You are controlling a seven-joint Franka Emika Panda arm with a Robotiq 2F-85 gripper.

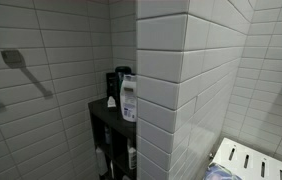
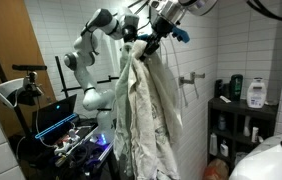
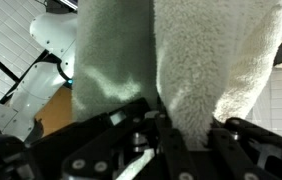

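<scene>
A long cream-and-grey cloth, like a towel (image 2: 153,115), hangs in loose folds in exterior view 2. My gripper (image 2: 143,48) is at its top end, high above the floor. In the wrist view the towel (image 3: 196,60) fills most of the picture and is bunched between the black fingers of my gripper, which is shut on it. The fingertips are partly covered by the fabric. Neither the gripper nor the towel appears in exterior view 1.
A black shelf (image 2: 221,108) with bottles, including a white jug (image 2: 257,93), stands against the tiled wall. Wall hooks (image 2: 193,77) are right of the towel. A laptop (image 2: 53,115) and cables sit at left. White slotted furniture (image 1: 256,160) is in exterior view 1.
</scene>
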